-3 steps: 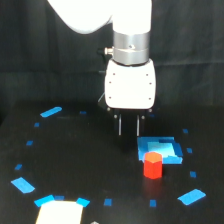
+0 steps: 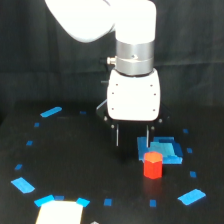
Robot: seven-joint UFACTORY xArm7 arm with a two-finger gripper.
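My gripper (image 2: 133, 135) hangs from the white arm near the middle of the view, pointing down. Its two dark fingers stand well apart, with nothing visible between them. A red block with a hexagonal outline (image 2: 152, 166) is below and to the right of the fingers. Behind it is a small blue tray (image 2: 172, 151), partly hidden by the block and by a finger. The dark fingers blend into the black background, so their height above the surface is hard to tell.
A pale object (image 2: 60, 212) is cut off by the bottom edge at the left. Blue strips (image 2: 22, 185) and small blue marks lie scattered on the black surface. The left and middle of the surface look otherwise clear.
The gripper has come lower and slightly to the right, and its fingers have spread wider apart. The red block and blue tray look unmoved.
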